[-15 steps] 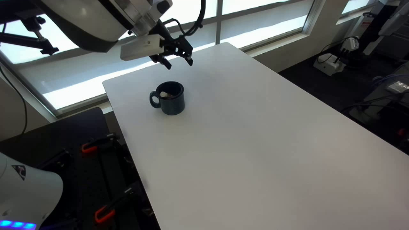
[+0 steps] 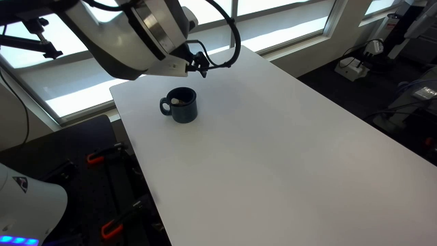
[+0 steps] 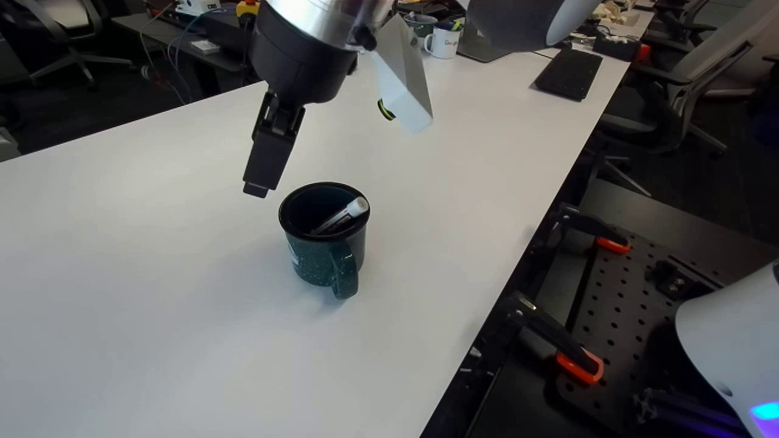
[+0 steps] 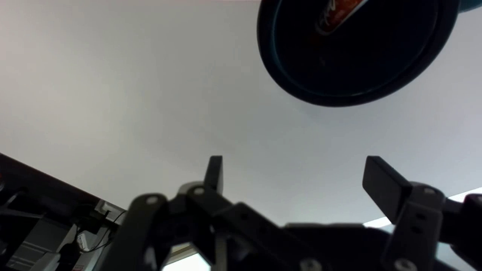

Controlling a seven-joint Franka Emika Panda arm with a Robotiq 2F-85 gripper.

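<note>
A dark green mug [image 2: 185, 112] stands upright on the white table, its handle toward the table's left edge in exterior view 1. Inside it leans a marker with a white end [image 3: 357, 207]; the wrist view shows the marker's red-and-white part [image 4: 339, 13] within the dark cup. My gripper is open, with a wide gap between its fingers and only tabletop behind that gap. In exterior view 2 the fingers [image 3: 268, 157] hang above the table, beside the mug and apart from it. Exterior view 1 hides much of the gripper behind the arm.
The white table [image 2: 286, 164] is bare around the mug and over its long stretch to the right. A white mug [image 3: 442, 42] and a dark keyboard [image 3: 569, 73] lie at the far end in exterior view 2. Orange-tipped clamps [image 3: 582, 366] line the robot's base side.
In exterior view 1 the arm has swung and turned, and the gripper, earlier showing both fingers above and behind the mug, is now mostly hidden. The mug and marker have stayed put.
</note>
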